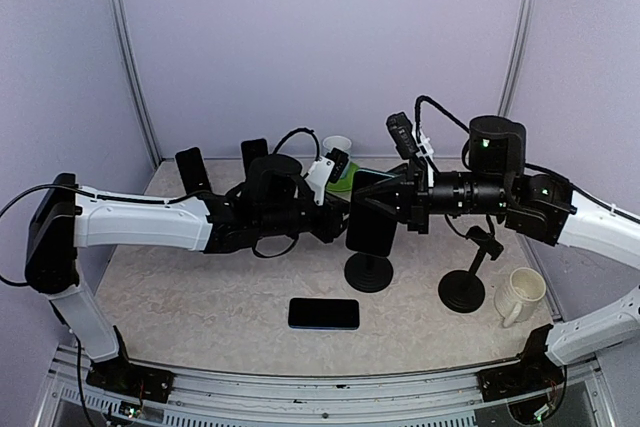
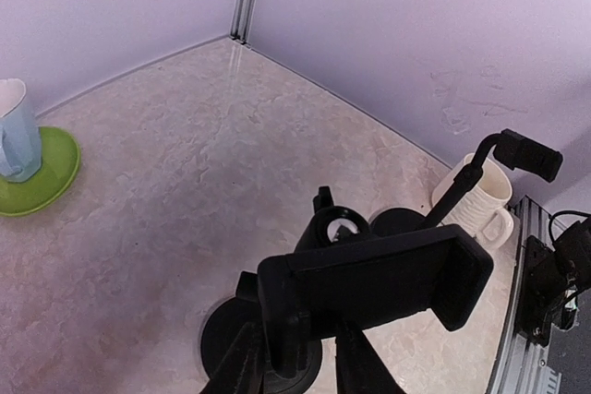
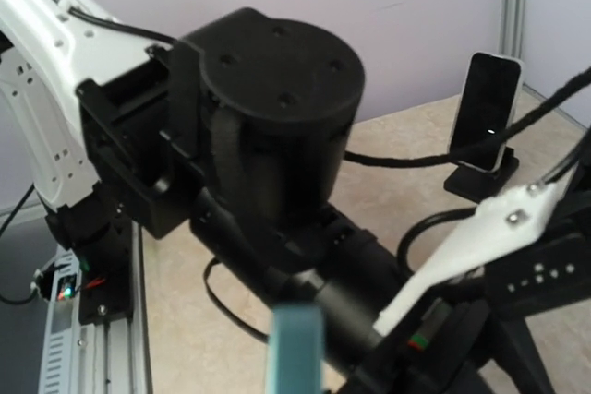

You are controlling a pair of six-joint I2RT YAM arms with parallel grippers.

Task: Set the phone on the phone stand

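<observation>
In the top view a black phone (image 1: 370,227) is held upright by my right gripper (image 1: 395,187), directly over a round-based stand (image 1: 368,273); whether it rests on the holder cannot be told. My left gripper (image 1: 335,209) is at that stand's head, which fills the lower middle of the left wrist view as a black holder (image 2: 369,279); whether the gripper is open or shut is unclear. In the right wrist view the near, blurred edge of the held phone (image 3: 294,348) shows at the bottom.
Another phone (image 1: 324,313) lies flat in front. A second round stand (image 1: 462,291) and a mug (image 1: 519,296) are at the right. A cup on a green saucer (image 2: 42,177) and propped phones (image 1: 191,169) are behind. The front-left table is clear.
</observation>
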